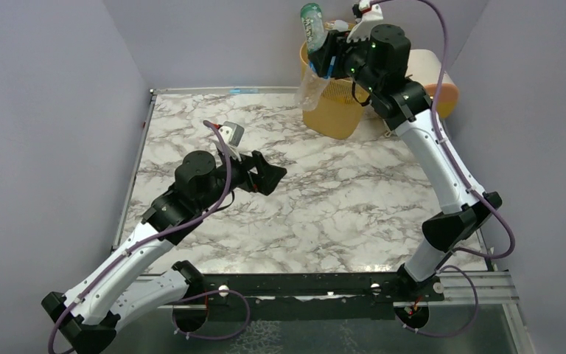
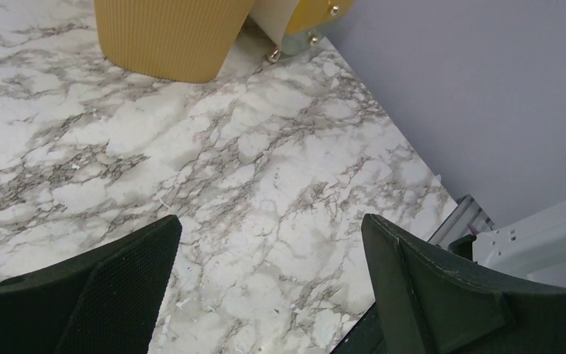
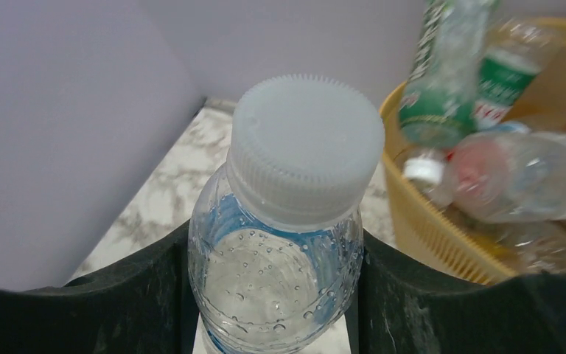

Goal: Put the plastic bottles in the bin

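Observation:
My right gripper (image 1: 324,55) is shut on a clear plastic bottle (image 3: 273,280) with a white cap and blue label, held upper-back at the bin's front-left rim. The yellow bin (image 1: 335,110) holds several bottles, among them a green-labelled bottle (image 3: 438,81) and a bottle lying across (image 3: 516,177). My left gripper (image 1: 269,173) stands open over the bare marble table, nothing between its fingers; in the left wrist view the bin's lower part (image 2: 162,44) is at the top.
A cream and yellow cylindrical container (image 1: 442,92) stands right of the bin, partly behind the right arm. The marble table (image 1: 324,214) is clear in the middle. Grey walls close it in at back and sides.

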